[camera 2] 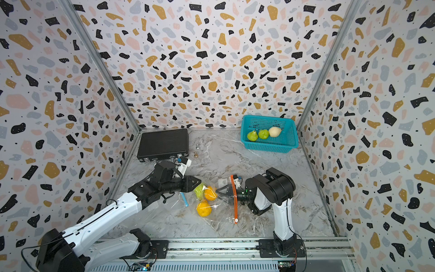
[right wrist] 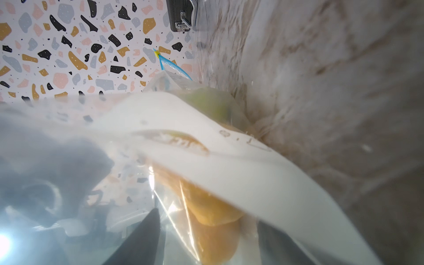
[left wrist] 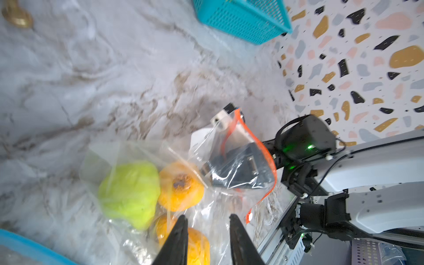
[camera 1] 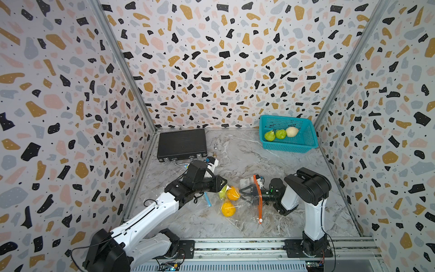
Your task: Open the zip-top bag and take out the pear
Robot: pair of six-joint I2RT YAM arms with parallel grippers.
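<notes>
A clear zip top bag with an orange top strip [camera 1: 257,199] lies near the table's front, holding a green pear [left wrist: 128,194] and two orange fruits [left wrist: 180,187]. The right gripper is inside the bag's mouth, fingers apart, behind plastic, with the orange fruit beyond. My left gripper is raised above the bag's left end; its two fingertips show over the plastic, apparently apart, and what lies between them is unclear.
A teal basket [camera 1: 288,145] with pears and a pale fruit stands back right, a black case [camera 1: 181,142] back left. Small metal items [camera 1: 215,146] lie beside the case. Middle back table is clear.
</notes>
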